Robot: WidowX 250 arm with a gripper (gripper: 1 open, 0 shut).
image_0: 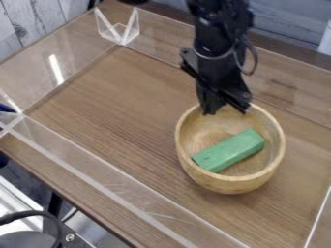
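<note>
A wooden bowl (200, 165) sits on the right part of the table, with a green block (227, 150) lying inside it. My gripper (214, 105) is above the bowl's back rim, pointing down, and looks shut, though its fingertips are small and dark in this view. Nothing shows held between the fingers.
The wooden table is clear to the left of the bowl, with a clear plastic border along its left edge. A small clear plastic piece stands at the back left. Dark cables and equipment lie beyond the table at the lower left.
</note>
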